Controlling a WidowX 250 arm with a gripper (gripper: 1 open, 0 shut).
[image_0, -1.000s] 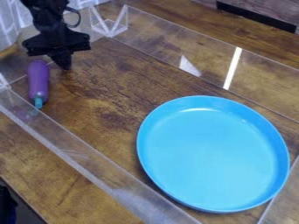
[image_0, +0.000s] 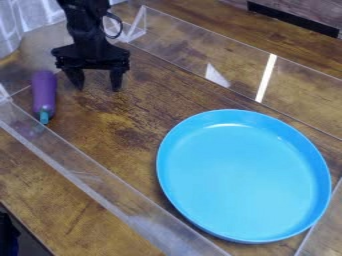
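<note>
My black gripper (image_0: 91, 72) hangs at the top left, its two fingertips low over the dark wooden table, apart with nothing visible between them. A purple object (image_0: 43, 90) with a teal end lies to the left of the gripper and a little nearer, separate from it. A large blue round plate (image_0: 243, 175) rests on the right front of the table.
Clear plastic walls (image_0: 98, 187) edge the work area at the left front, back and right. The middle of the wooden table (image_0: 134, 130) between the purple object and the plate is bare.
My gripper has moved right and a little toward the front of the table. The purple object and the plate have stayed in place.
</note>
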